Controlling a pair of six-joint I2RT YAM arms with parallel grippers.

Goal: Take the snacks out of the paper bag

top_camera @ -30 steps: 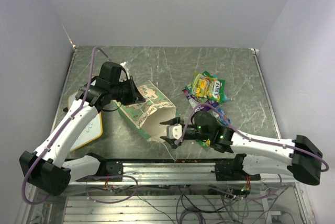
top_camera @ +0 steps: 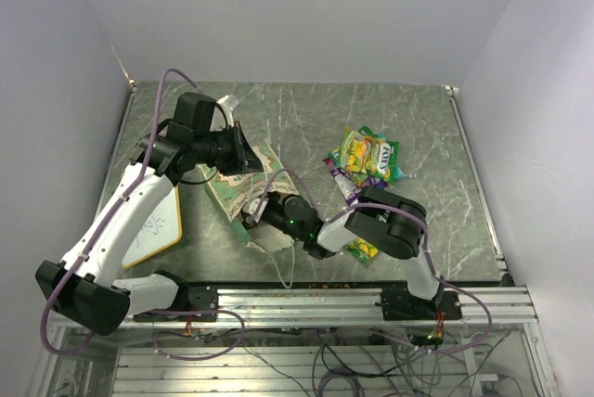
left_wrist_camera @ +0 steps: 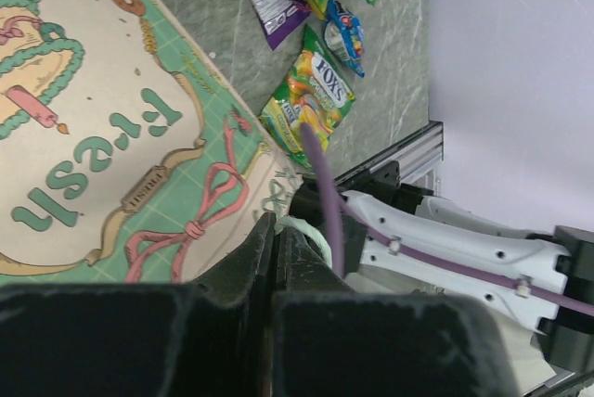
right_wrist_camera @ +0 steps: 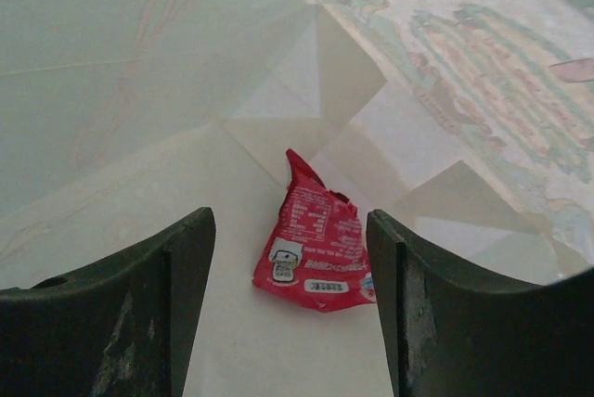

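Note:
The paper bag (top_camera: 223,197), green and cream with printed pictures, lies on its side with its mouth toward the lower right in the top view. My left gripper is shut on the bag's pale cord handle (left_wrist_camera: 306,228). Inside the bag, a red snack packet (right_wrist_camera: 320,249) rests deep against the back, visible in the right wrist view. My right gripper is open in the bag's mouth, its fingers on either side of the packet in view but with nothing held. Whether they reach the packet's depth is unclear.
Several snack packets lie right of the bag: a yellow-green pile (top_camera: 367,154), a purple one (top_camera: 343,181) and a Fox's packet (left_wrist_camera: 311,96) partly under the right arm. A yellow-edged whiteboard (top_camera: 156,230) is at left. The back of the table is clear.
My right gripper has moved left from outside the bag's mouth into it. The left gripper has shifted slightly, still at the handle.

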